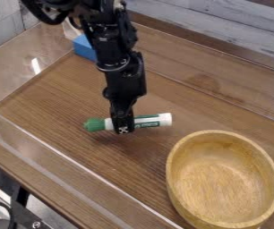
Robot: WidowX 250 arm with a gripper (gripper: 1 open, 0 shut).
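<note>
My black gripper (122,123) hangs down over a green and white tube (151,120) lying crosswise on the wooden table. Its fingertips are at the tube's middle, hiding part of it. Whether they are closed on the tube is hard to tell.
A tan oval bowl (223,179) fills the lower right. A blue object (84,46) is partly behind the arm at the back. The table (55,107) is clear to the left and at the back right.
</note>
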